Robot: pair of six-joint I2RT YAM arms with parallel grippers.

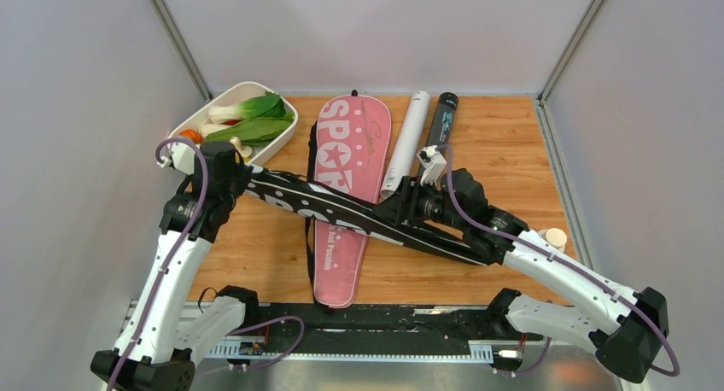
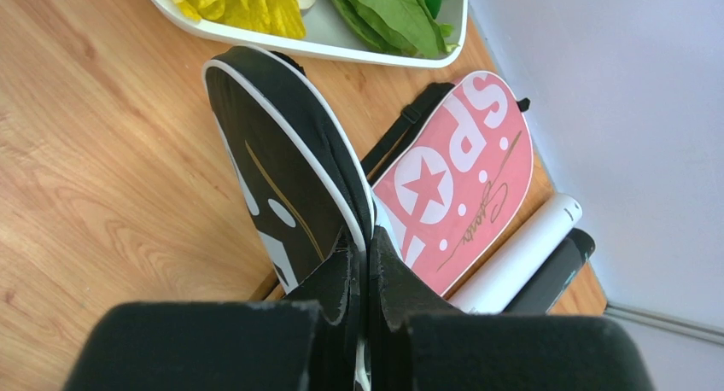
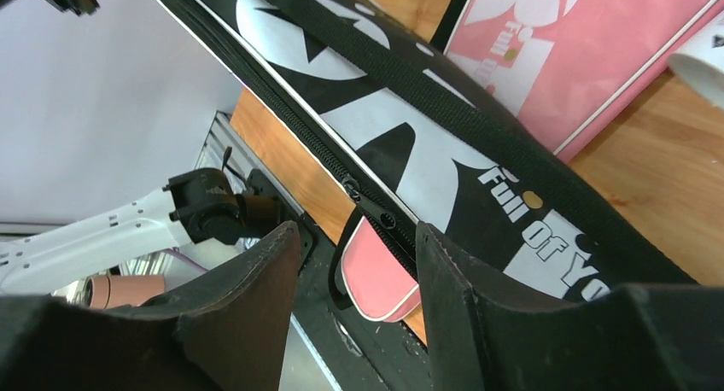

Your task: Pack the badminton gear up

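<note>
A black racket bag (image 1: 324,208) with white lettering lies diagonally across a pink racket bag (image 1: 341,267). At its upper-left end my left gripper is shut on the bag's edge, held beside the vegetable tray. In the right wrist view my right gripper stands open over the black bag's zipper, with the zipper pull (image 3: 376,209) just above the space between its fingers. Two shuttlecock tubes, one white (image 1: 406,135) and one black (image 1: 444,118), lie right of the pink bag; the right arm partly hides them in the top view.
A white tray of vegetables (image 1: 282,139) stands at the back left. A small cream cylinder (image 1: 555,237) stands at the right edge. The wooden table is bare at the back right and front left. Walls border the table.
</note>
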